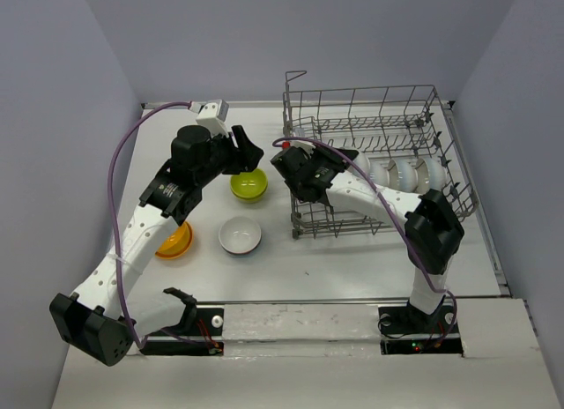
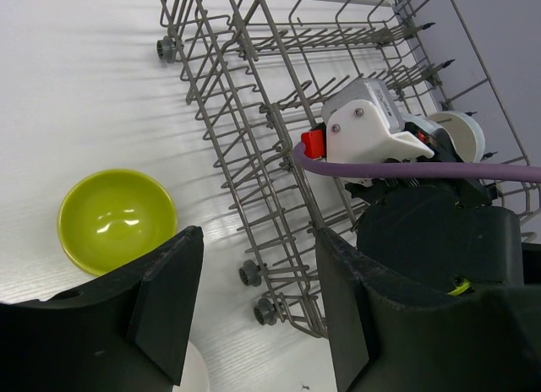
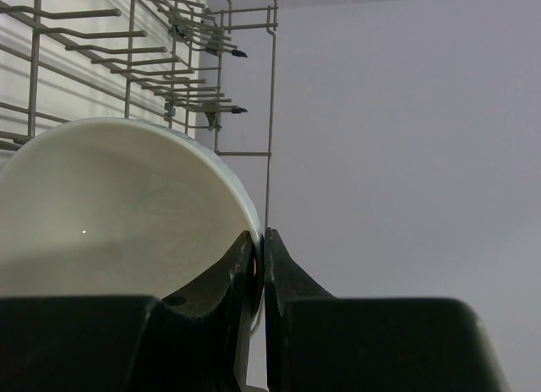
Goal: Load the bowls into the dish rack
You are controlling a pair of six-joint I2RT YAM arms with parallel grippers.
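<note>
The wire dish rack [image 1: 374,122] stands on the right, with several white bowls [image 1: 430,174] upright on edge in its front row. My right gripper is shut on the rim of a white bowl [image 3: 110,206], which is tilted up inside the rack; in the top view the right arm hides most of it. Over the table left of the rack, my left gripper is open with nothing between its fingers. Below it lies a green bowl [image 2: 117,221]. A white bowl [image 1: 240,235] and an orange bowl [image 1: 177,241] also rest on the table.
Rack tines [image 3: 101,50] rise behind the held bowl. The rack's left side wall [image 2: 245,147] stands between the two grippers. Bare table [image 1: 273,272] lies in front of the rack, and grey walls [image 1: 300,34] enclose the area.
</note>
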